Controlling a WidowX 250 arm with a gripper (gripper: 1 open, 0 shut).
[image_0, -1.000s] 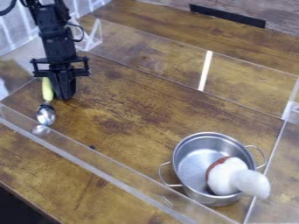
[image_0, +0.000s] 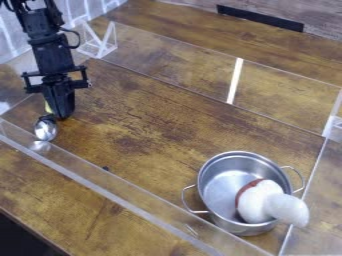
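Observation:
My gripper (image_0: 56, 108) is low at the left of the table, its fingertips down at a pale yellow-green object (image_0: 48, 106) that it largely hides; the fingers look shut, and I cannot make out anything held between them. A shiny metal spoon-like object (image_0: 46, 130) lies just in front of the fingertips. At the lower right a steel pot (image_0: 214, 182) holds a white object with a reddish-brown band (image_0: 283, 206).
The wooden table (image_0: 160, 115) is clear in the middle. Transparent walls run along its front, back and sides, with a white strip (image_0: 235, 80) on the back one.
My gripper has shifted slightly left over the last second, covering more of the yellow-green object. The pot and its contents have not moved.

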